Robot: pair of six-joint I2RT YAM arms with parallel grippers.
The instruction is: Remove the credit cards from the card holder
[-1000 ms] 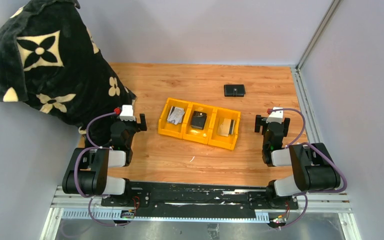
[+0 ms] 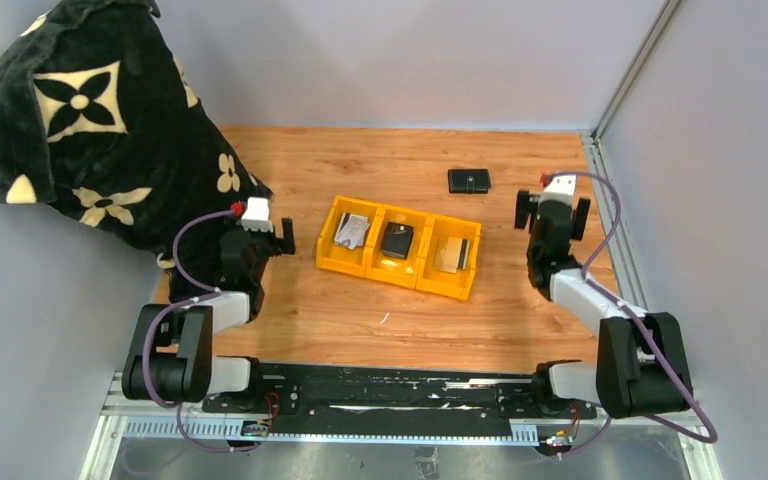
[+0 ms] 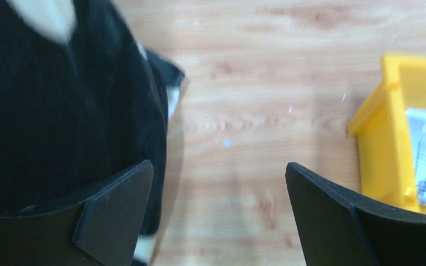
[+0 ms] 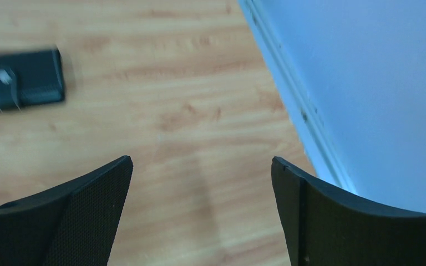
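Note:
A closed black card holder (image 2: 469, 181) with a small clasp lies flat on the wooden table, toward the back right; part of the card holder (image 4: 36, 77) shows at the left edge of the right wrist view. No cards stick out of it. To its right and nearer the front, my right gripper (image 2: 552, 215) stands open, its fingers empty (image 4: 89, 205). My left gripper (image 2: 258, 232) is open too, with bare table between its fingers, left of the yellow tray and well away from the card holder.
A yellow three-compartment tray (image 2: 415, 286) sits mid-table, holding grey cards (image 2: 351, 231), a black item (image 2: 397, 240) and beige cards (image 2: 452, 254). A dark patterned blanket (image 2: 150, 150) crowds the left gripper. Walls bound the back and right; the table's front is mostly clear.
My right arm has reached further back, and its gripper has shifted slightly right. My left gripper has moved a little toward the back. The card holder and tray are unmoved.

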